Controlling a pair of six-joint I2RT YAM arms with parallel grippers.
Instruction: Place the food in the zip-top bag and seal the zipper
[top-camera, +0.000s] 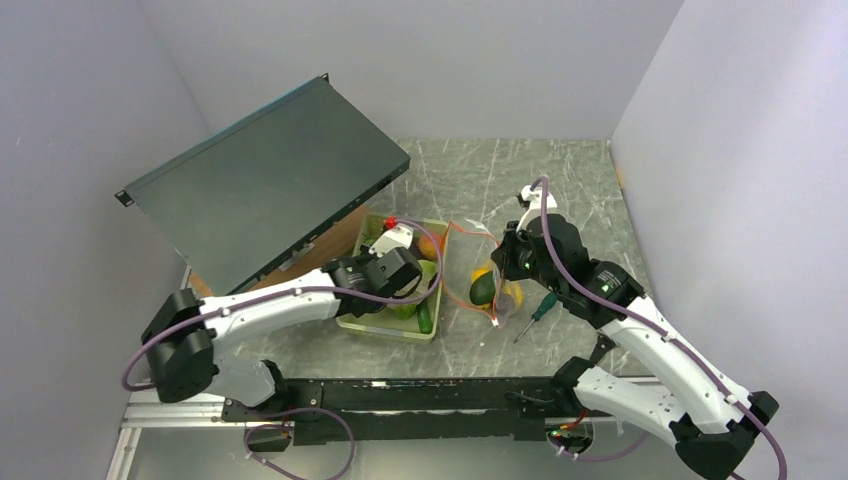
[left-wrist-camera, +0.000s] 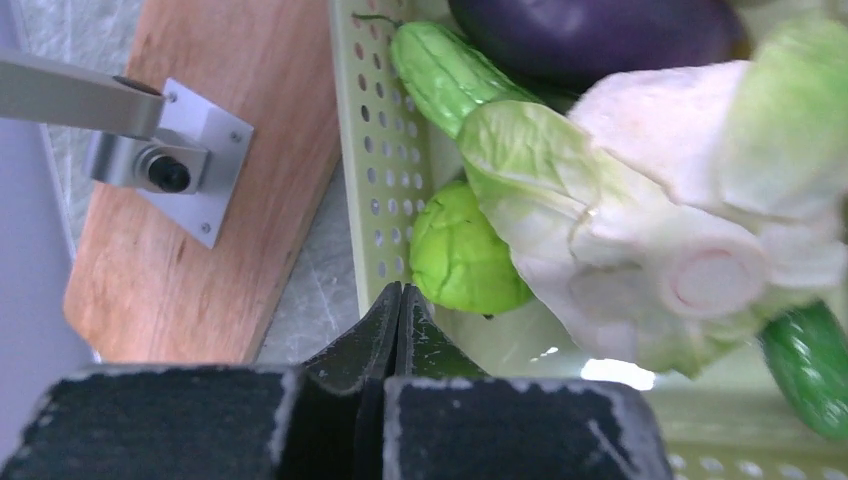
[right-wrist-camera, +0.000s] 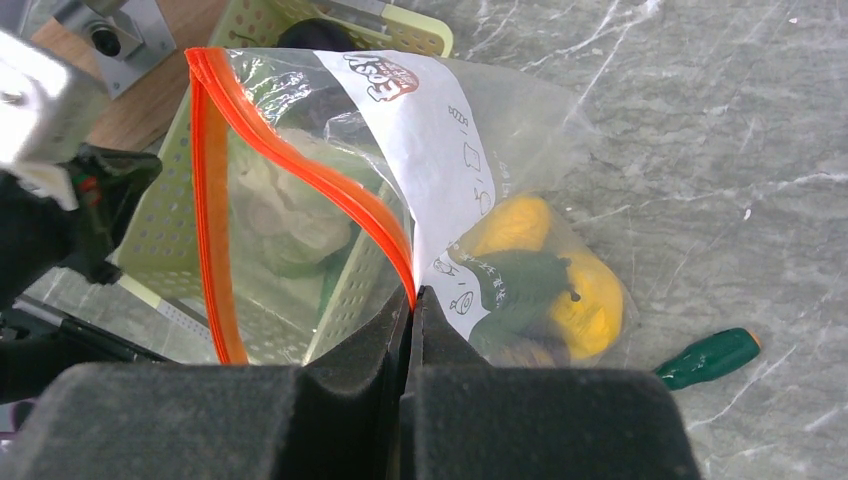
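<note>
Just below the round green vegetable (left-wrist-camera: 462, 255) in the left wrist view, my left gripper is shut with nothing between its fingers, its tips by the basket wall. That vegetable rests in the basket's corner, partly under a pale cabbage (left-wrist-camera: 640, 215). A cucumber (left-wrist-camera: 445, 75), an eggplant (left-wrist-camera: 600, 35) and a dark green vegetable (left-wrist-camera: 812, 365) lie around them. My right gripper is shut on the rim of the clear zip top bag (right-wrist-camera: 448, 150), whose orange-edged mouth gapes toward the basket. Yellow and green food (right-wrist-camera: 590, 305) sits inside the bag.
The light green basket (top-camera: 385, 333) stands close left of the bag. Beyond its left side are a wooden board (left-wrist-camera: 215, 190) with a metal bracket and a large dark panel (top-camera: 270, 170). A screwdriver (right-wrist-camera: 708, 358) lies right of the bag; the counter behind is clear.
</note>
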